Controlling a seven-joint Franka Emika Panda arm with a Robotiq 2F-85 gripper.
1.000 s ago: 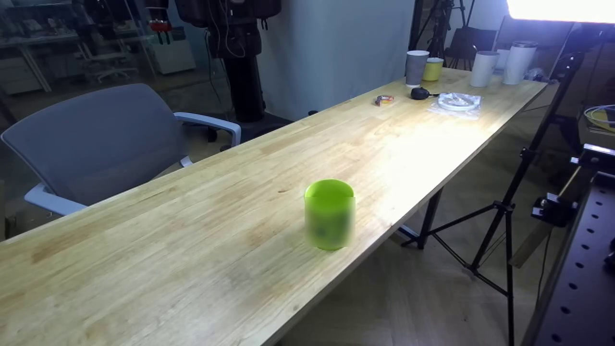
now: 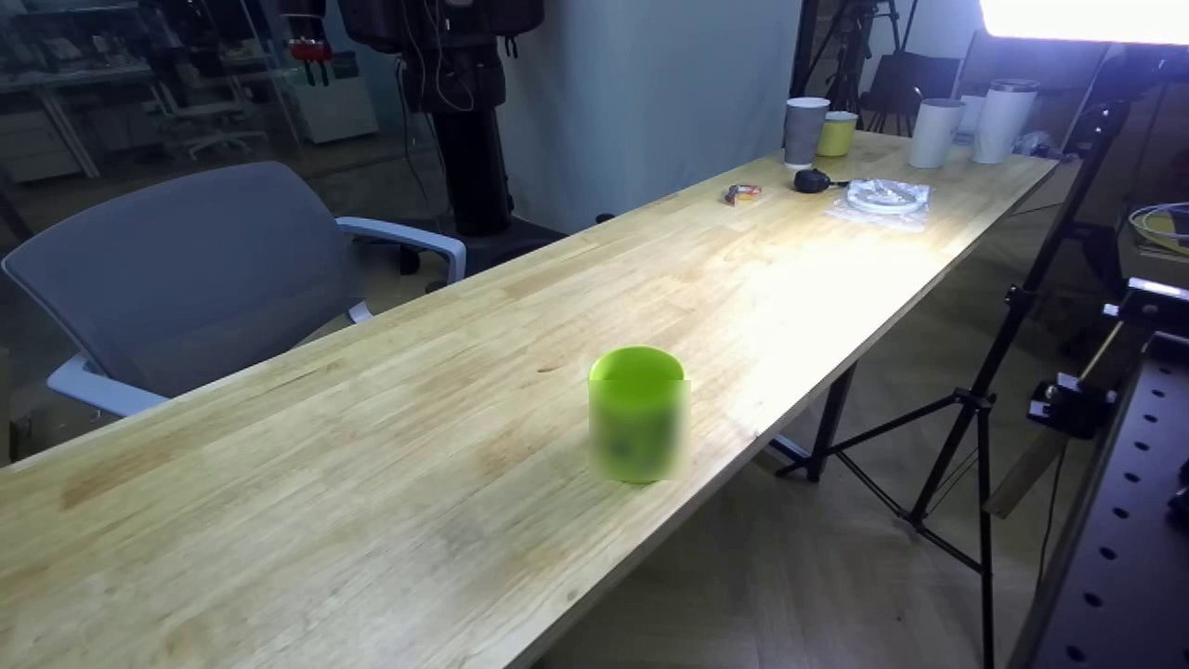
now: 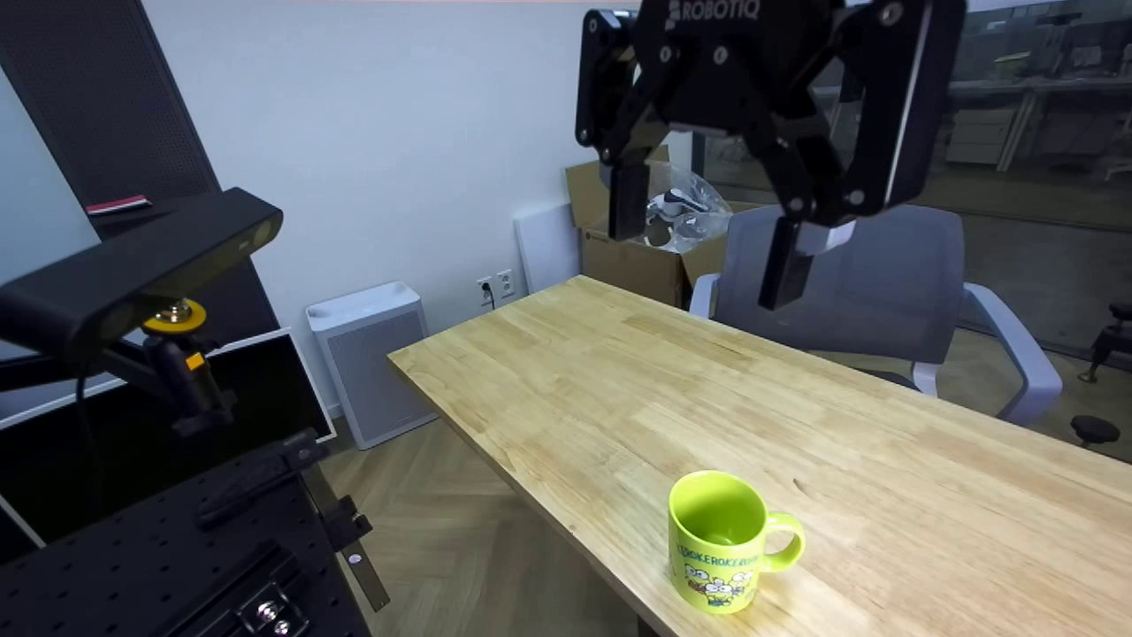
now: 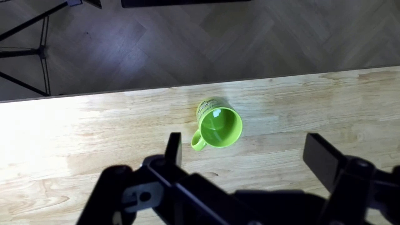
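Observation:
A lime-green mug [image 2: 636, 429] with cartoon print stands upright near the table's edge. The handle of the mug [image 3: 717, 547] points right in exterior view 2. Seen from above in the wrist view, the mug [image 4: 221, 127] shows an inside with nothing visible in it, its handle toward the lower left. My gripper [image 3: 708, 239] hangs in the air above the tabletop, open, its fingers wide apart with nothing between them. In the wrist view the gripper has one finger on each side, and the mug lies beyond the fingertips, apart from both. Exterior view 1 does not show the gripper.
At the table's far end stand a grey cup [image 2: 804, 132], a yellow mug [image 2: 837, 134] and white tumblers [image 2: 936, 133]. A bagged white ring [image 2: 886, 197] and a black item [image 2: 811, 180] lie nearer. Bare wood surrounds the green mug; the table edge is close to it.

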